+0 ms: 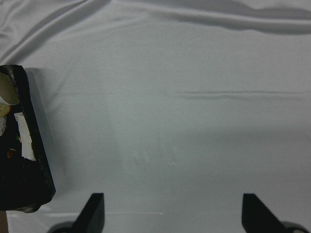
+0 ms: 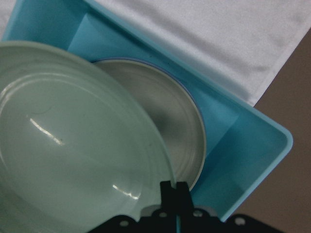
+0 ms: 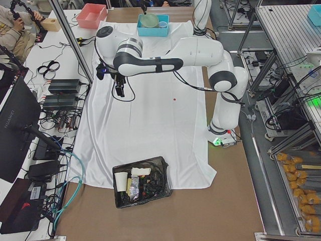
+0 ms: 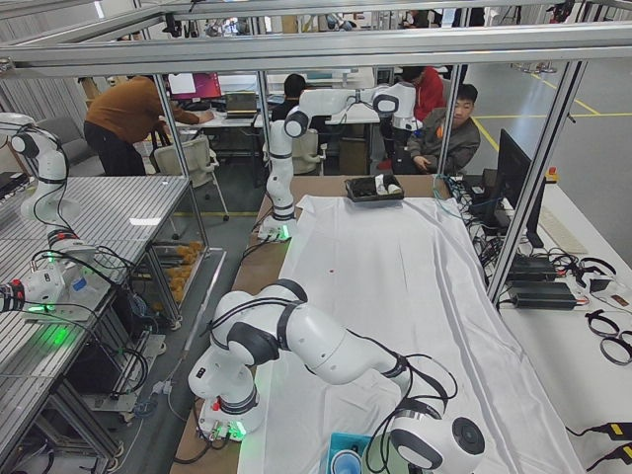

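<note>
My right gripper is shut on the rim of a pale green plate (image 2: 73,150), which is tilted over a blue plastic bin (image 2: 257,145). A grey plate with a blue rim (image 2: 175,121) lies inside that bin, partly hidden by the green one. My left gripper hangs open above the white cloth (image 1: 184,136), nothing between its fingers. At the left of its wrist view sits a black tray (image 1: 39,179) holding white and assorted small items.
A pink bin (image 3: 92,16) stands on the side table at the upper left. The middle of the cloth is mostly clear. A monitor (image 3: 15,125), cables and black boxes line the left side.
</note>
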